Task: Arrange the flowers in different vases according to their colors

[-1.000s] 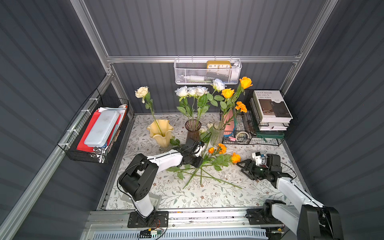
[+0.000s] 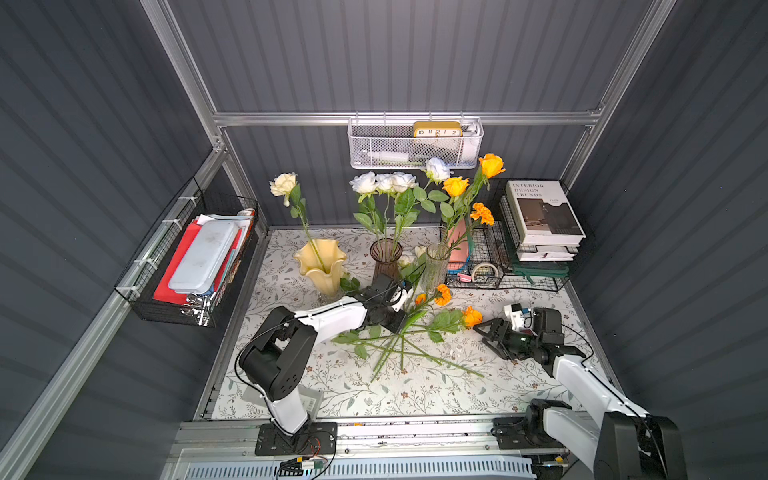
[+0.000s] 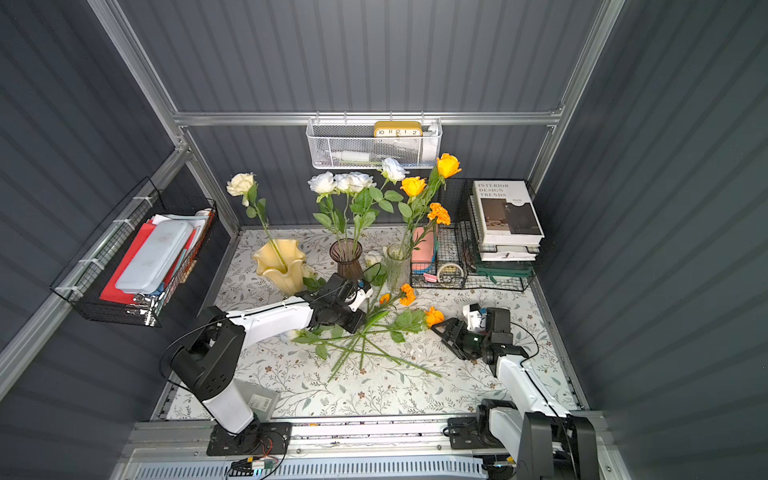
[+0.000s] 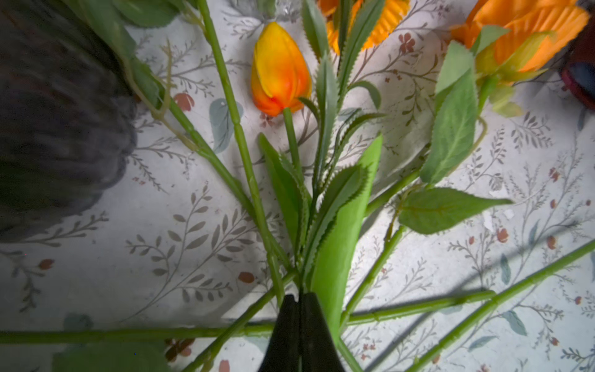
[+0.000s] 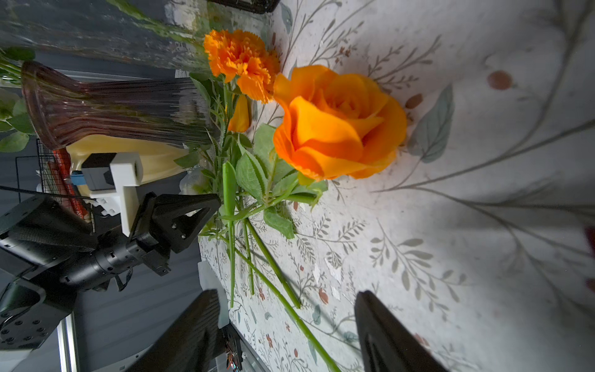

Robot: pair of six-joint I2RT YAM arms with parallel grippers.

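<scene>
My left gripper is shut, its fingertips flush together at the crossing green stems. The stems of an orange tulip (image 4: 280, 71) and an orange carnation (image 4: 378, 24) run down to these tips; whether one is pinched cannot be told. To the right, my right gripper stands open and empty, short of an orange rose (image 5: 341, 121) lying on the table. Behind stand a cream vase (image 2: 322, 268) with one cream rose (image 2: 283, 185), a brown vase (image 2: 385, 256) with white roses (image 2: 384, 182), and a clear vase (image 2: 436, 268) with mostly orange-yellow flowers (image 2: 456, 186) and one white rose (image 2: 437, 169).
Wire baskets (image 2: 484, 268) and stacked books (image 2: 545, 212) fill the back right. A black wire basket (image 2: 196, 268) hangs at the left. White flowers and leaves (image 2: 416, 268) lie between the vases. The table's front strip is clear.
The right arm is still.
</scene>
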